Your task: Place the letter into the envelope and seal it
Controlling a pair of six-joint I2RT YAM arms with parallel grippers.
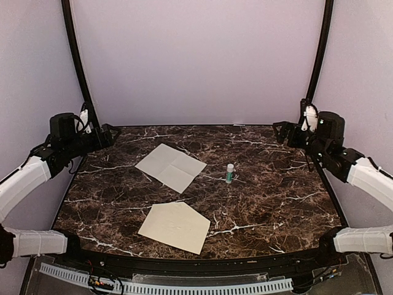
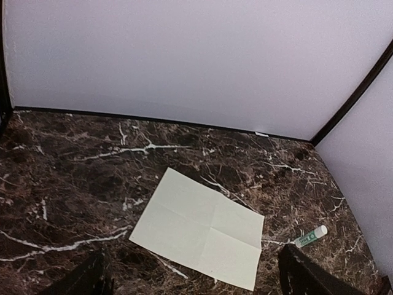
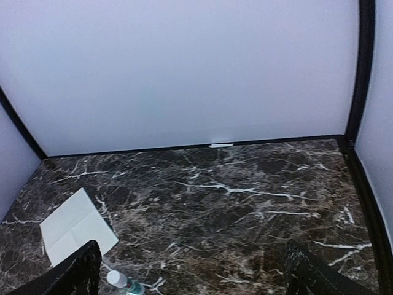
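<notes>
The letter [image 1: 171, 168], a pale sheet with crossing fold lines, lies flat left of the table's middle. Nearer the front edge lies the cream envelope [image 1: 175, 227], its pointed flap spread toward the back. A glue stick [image 1: 229, 173] with a white cap and green body stands upright to the right of the letter. My left gripper [image 1: 110, 135] is open above the table's left side, apart from the letter. Over the right side my right gripper [image 1: 284, 132] is open too, with nothing between its fingers. In the left wrist view the letter [image 2: 199, 227] shows whole; the envelope is out of view there.
Dark marble tabletop [image 1: 276, 203] is mostly bare on the right and along the back. Pale walls [image 1: 196, 61] close in the back and sides. A small white strip [image 3: 221, 145] sits at the back edge.
</notes>
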